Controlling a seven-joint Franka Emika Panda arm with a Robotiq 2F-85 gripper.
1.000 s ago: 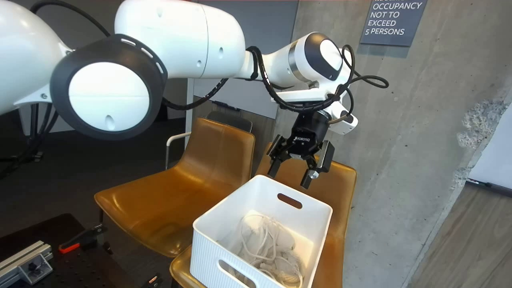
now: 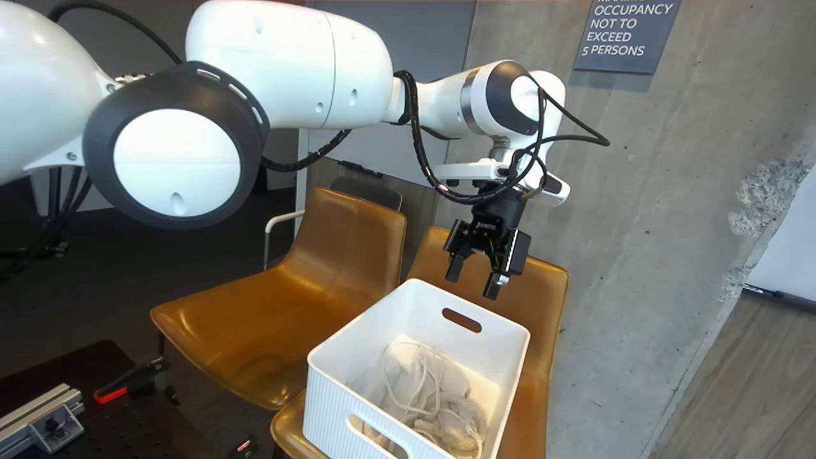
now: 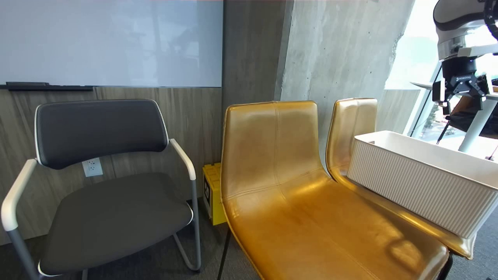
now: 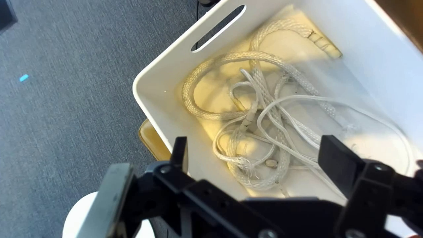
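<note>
Above the far part of a white bin [image 2: 344, 382], my gripper [image 2: 475, 287] points downward with its fingers spread and nothing between them. White ropes and thin cords [image 2: 428, 390] lie tangled on the bin's floor. From the wrist, the ropes [image 4: 234, 57] show in loops, some thick and braided, others thin, and the two black fingers [image 4: 341, 162] stand wide apart over the bin. In the second exterior view the gripper [image 3: 446, 112] hangs above the bin [image 3: 420, 186], whose wall hides the ropes there.
The bin rests on a tan chair [image 3: 341, 149]. Another tan chair [image 2: 306, 283] stands beside it, and a dark armchair [image 3: 116, 214] is farther off. A concrete wall [image 2: 650, 268] rises behind the gripper. A dark table with clamps [image 2: 134, 382] is at the lower left.
My gripper has turned a little and shifted slightly to the right in the first exterior view. Its fingers remain apart. The bin and ropes have not moved.
</note>
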